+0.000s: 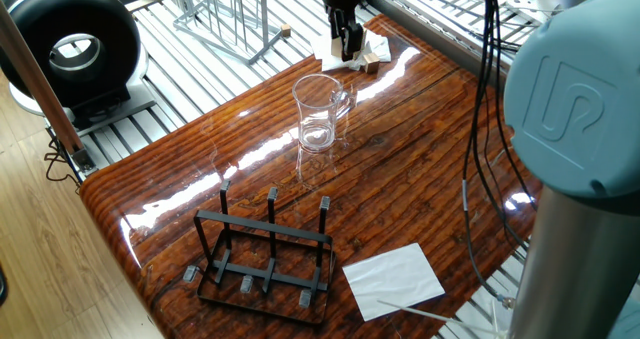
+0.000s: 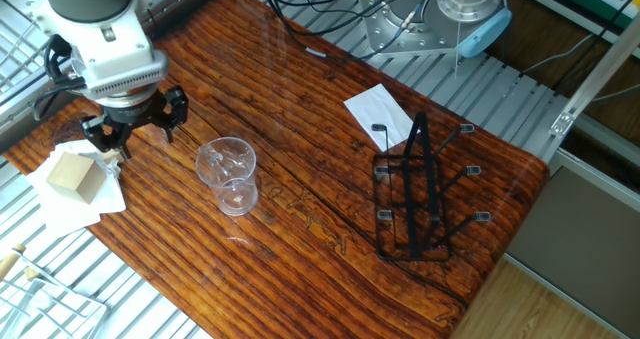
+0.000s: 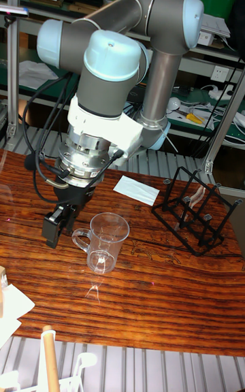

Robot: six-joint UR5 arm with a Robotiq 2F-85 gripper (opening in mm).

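Observation:
A clear cup with a handle (image 1: pixel 317 119) stands upright on the glossy wooden table (image 1: pixel 400 179). In exterior view 2 its handle side (image 2: pixel 228 164) faces the arm. My gripper (image 2: pixel 142 142) hangs above the table near the far edge, apart from the cup, its two black fingers spread with nothing between them. Exterior view 3 has the gripper (image 3: pixel 62 236) just left of the cup (image 3: pixel 107 247), on the handle's side. A black metal rack (image 1: pixel 268 259) with upright prongs stands at the table's other end, empty.
A white paper square (image 1: pixel 393 281) lies beside the rack. Near the gripper, a wooden block (image 2: pixel 76 177) rests on white paper (image 2: pixel 60 211). A wire rack (image 1: pixel 235 24) stands off the table. Bare tabletop separates cup and rack.

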